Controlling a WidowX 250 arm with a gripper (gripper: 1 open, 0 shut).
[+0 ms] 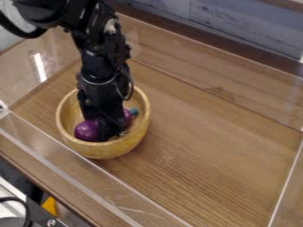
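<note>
A round wooden bowl (134,140) stands at the left of the table, holding a purple object (89,129) and a small teal piece (134,113). The black gripper (106,115) reaches down into the bowl from above, its fingertips among the contents. It is hard to see what lies between the fingers, as dark parts and the purple object overlap there.
The wooden table (219,151) is clear to the right and behind the bowl. A pale wall (236,27) runs along the back. Cables and a small yellow item lie off the table's edge at lower left.
</note>
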